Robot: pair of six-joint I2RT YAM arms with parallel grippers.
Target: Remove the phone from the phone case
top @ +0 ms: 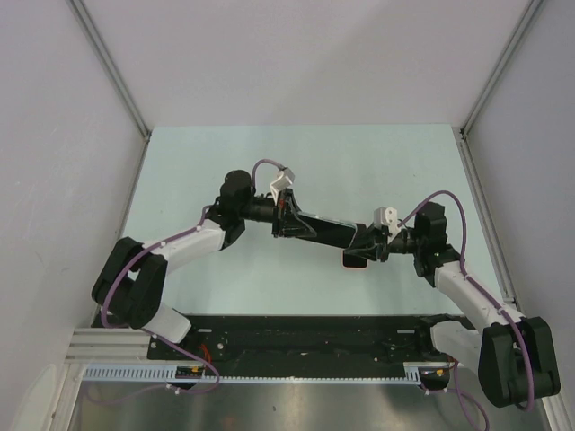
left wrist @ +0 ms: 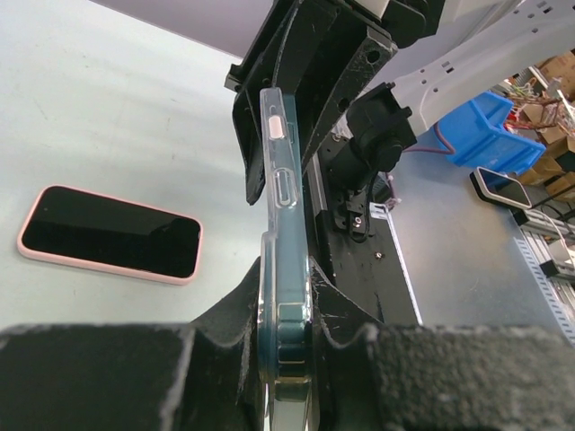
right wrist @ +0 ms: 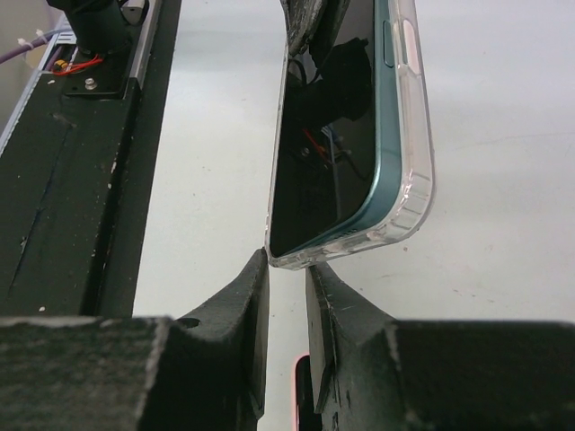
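A phone in a clear case [top: 328, 229] is held level between my grippers, on edge, its dark screen and teal frame showing in the right wrist view. My left gripper is shut on one end of it, pale teal with clear plastic around. My right gripper is at the other end, its fingertips at the case's corner and bottom edge; whether they grip it I cannot tell. A second phone with a pink rim [left wrist: 110, 233] lies flat on the white table beneath, partly hidden in the top view.
The white table [top: 301, 153] is clear behind the arms. Its dark front rail [top: 296, 328] runs below them. Outside the table, a blue bin [left wrist: 476, 126] appears in the left wrist view.
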